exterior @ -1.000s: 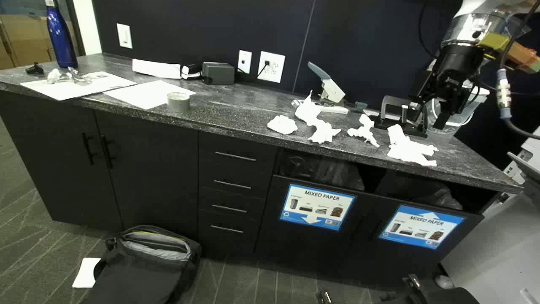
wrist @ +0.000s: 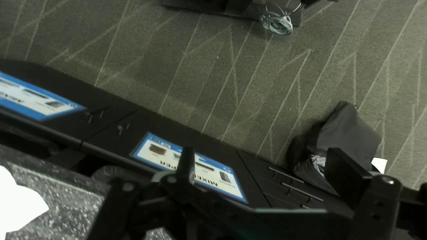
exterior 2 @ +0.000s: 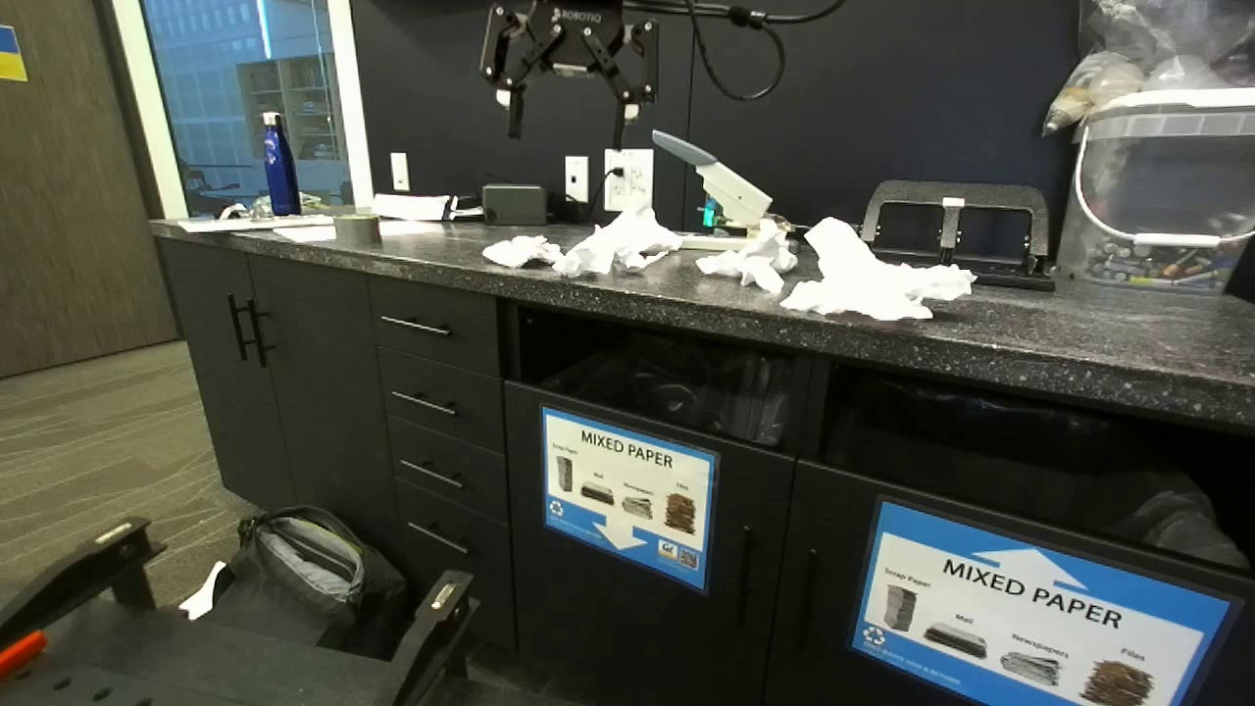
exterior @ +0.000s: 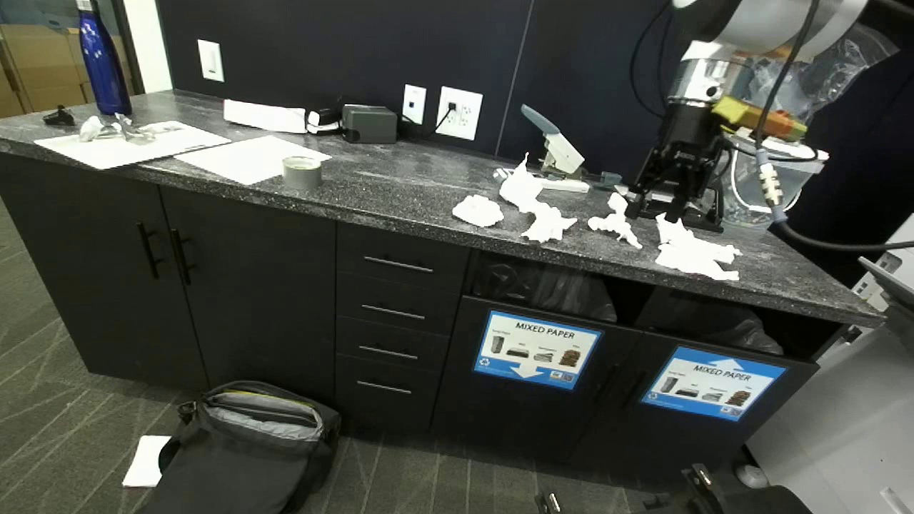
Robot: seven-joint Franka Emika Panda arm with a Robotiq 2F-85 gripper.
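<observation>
My gripper stands open in exterior view 2, up in the air, nothing between its fingers. From exterior view 1 the same gripper appears in front of the hole punch, at the right. Several crumpled white papers lie along the counter: a small wad, a larger twisted one, a thin one and a wide one at the right. In the wrist view, part of a white paper shows at the lower left, and the space past the fingers is mostly cabinet fronts and carpet.
A stapler, a black hole punch and a clear bucket stand behind the papers. Flat sheets and a tape roll lie on the left counter. Below are two bin openings with "MIXED PAPER" signs. A bag sits on the floor.
In exterior view 1 my arm and gripper have shifted left, from beside the bucket to in front of the hole punch. The papers lie where they were.
</observation>
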